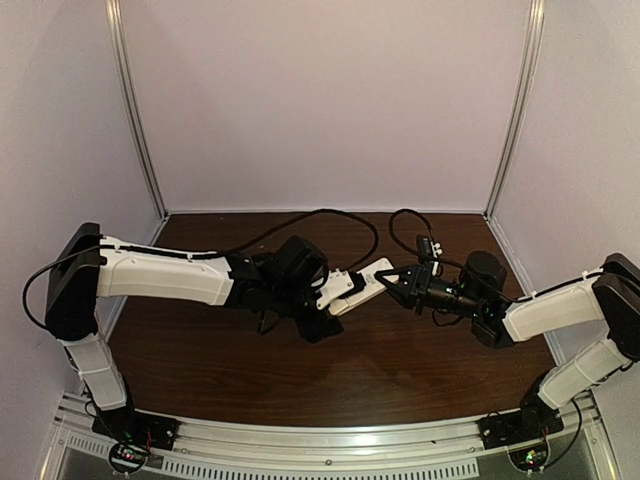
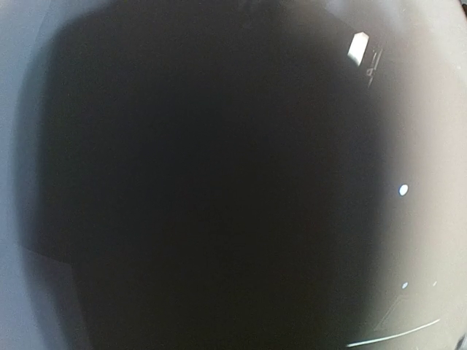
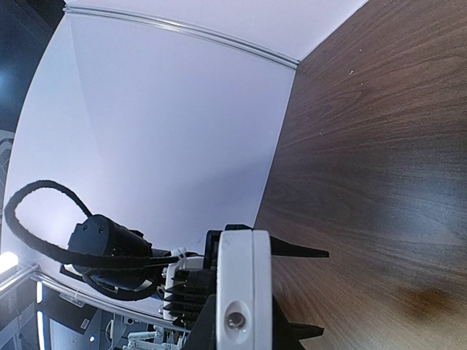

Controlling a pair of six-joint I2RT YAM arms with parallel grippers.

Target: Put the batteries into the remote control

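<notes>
The white remote control (image 1: pixel 362 288) is held above the table by my right gripper (image 1: pixel 390 276), which is shut on its right end. In the right wrist view the remote (image 3: pixel 244 292) appears end-on, covering much of the gripper. My left gripper (image 1: pixel 335 310) is at the remote's left end, with its black body over part of it; whether it touches, and how far its fingers stand apart, I cannot tell. The left wrist view is almost wholly dark, so its fingers are hidden there. I see no batteries for certain.
The brown table (image 1: pixel 230 370) is clear below and around both arms. Pale walls stand at the back and both sides, with a metal rail (image 1: pixel 330 430) along the front edge. Black cables loop above the arms.
</notes>
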